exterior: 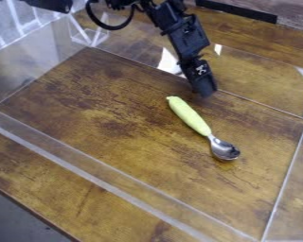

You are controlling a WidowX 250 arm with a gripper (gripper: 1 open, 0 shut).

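Note:
A spoon with a pale yellow-green handle [188, 116] and a shiny metal bowl [223, 149] lies diagonally on the brown wooden board [91, 146], right of the middle of the view. The black gripper [203, 87] hangs at the top centre, above and behind the upper end of the handle, apart from it. It is open, though its fingers are dark and hard to make out, and nothing shows held in it.
Clear plastic walls [141, 181] edge the work area on several sides. The wooden surface left of the spoon and in front of it is clear.

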